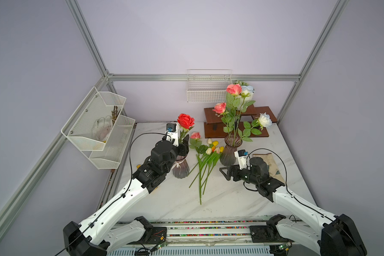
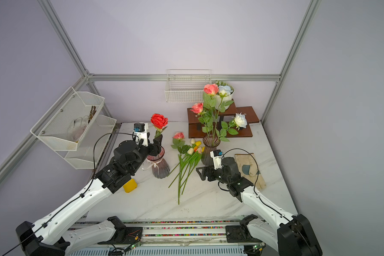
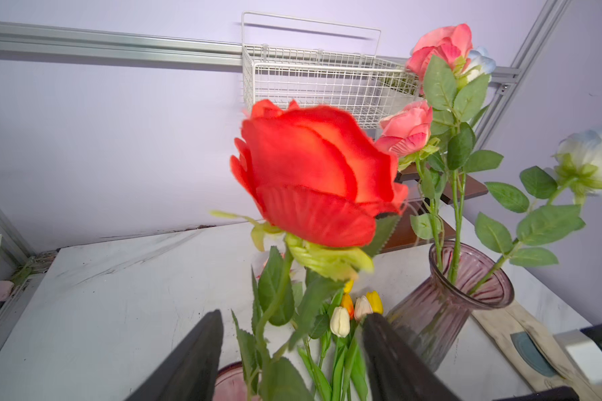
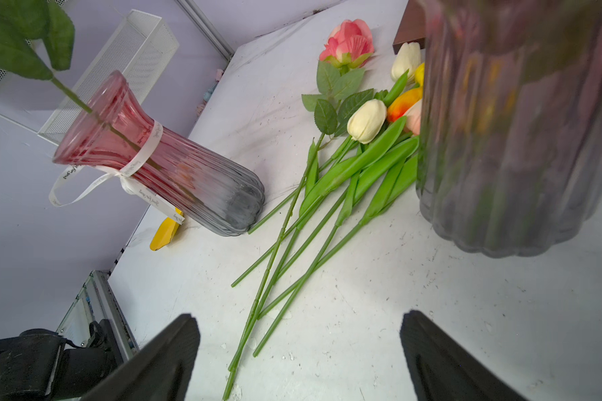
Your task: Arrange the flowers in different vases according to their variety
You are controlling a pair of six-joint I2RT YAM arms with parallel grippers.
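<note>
A red rose (image 3: 317, 170) stands in the left ribboned vase (image 4: 207, 187); its stem rises between the open fingers of my left gripper. The right vase (image 2: 209, 157) holds pink roses (image 1: 219, 108) and white roses (image 1: 264, 120). Between the vases, tulips (image 4: 366, 121) and a pink rose (image 4: 346, 46) lie on the table with stems toward the front. My right gripper is open, low over the table just in front of the right vase, with nothing between its fingers.
Brown wooden boards (image 1: 213, 130) are at the back. A cloth item (image 2: 256, 179) lies at the right, a yellow object (image 2: 130, 185) at the left front. Wire baskets (image 2: 187, 96) hang on the back and left walls. The front middle table is mostly clear.
</note>
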